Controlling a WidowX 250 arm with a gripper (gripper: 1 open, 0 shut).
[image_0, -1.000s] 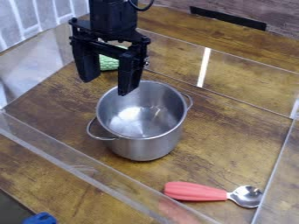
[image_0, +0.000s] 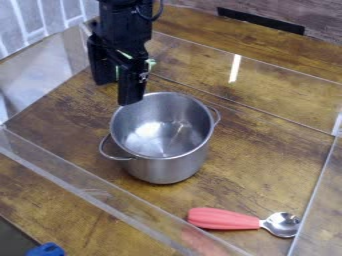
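Observation:
My black gripper (image_0: 118, 80) hangs at the upper left of the camera view, over and behind the left rim of a steel pot (image_0: 164, 150). Its fingers are turned so that their spacing is hard to make out, and I see nothing held between them. The pot stands upright on the wooden table and looks empty. A small green thing (image_0: 150, 68) shows partly behind the arm. A spoon (image_0: 241, 220) with a red handle lies at the lower right.
Clear strips or walls edge the wooden table (image_0: 267, 130) along the left, front and right. A blue object (image_0: 44, 250) sits at the bottom left corner. The back right of the table is clear.
My gripper has turned and moved a little left, uncovering more of the pot's back rim and hiding more of the green thing. The pot and spoon have not moved.

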